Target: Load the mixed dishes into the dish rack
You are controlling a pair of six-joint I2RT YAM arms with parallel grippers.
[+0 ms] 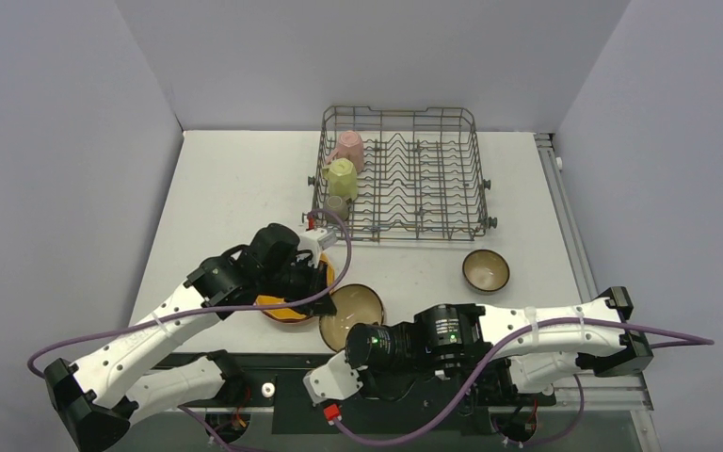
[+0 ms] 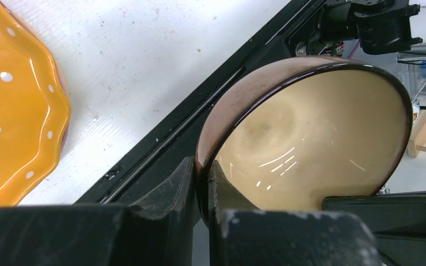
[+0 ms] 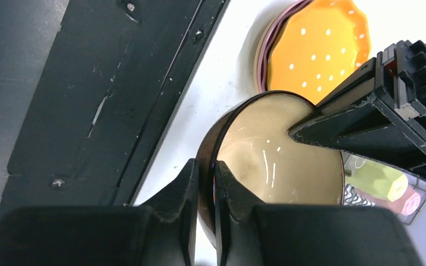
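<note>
A tan bowl with a dark rim [image 1: 354, 309] is held between both arms near the table's front edge. My left gripper is shut on one side of its rim, and the bowl's glossy inside [image 2: 305, 138] faces the left wrist view, tilted. On another stretch of the rim my right gripper is shut as well. A smaller brown bowl [image 1: 486, 270] rests on the table at the right. The dish rack [image 1: 424, 179] stands at the back, with a pink mug [image 1: 349, 149], a green mug [image 1: 341, 179] and a small greyish cup [image 1: 336, 208] along its left side.
Orange dotted plates [image 3: 316, 52], stacked on others, lie left of the held bowl, partly under my left arm in the top view. Most of the rack's middle and right is empty. The white table [image 1: 235, 179] is clear at the back left.
</note>
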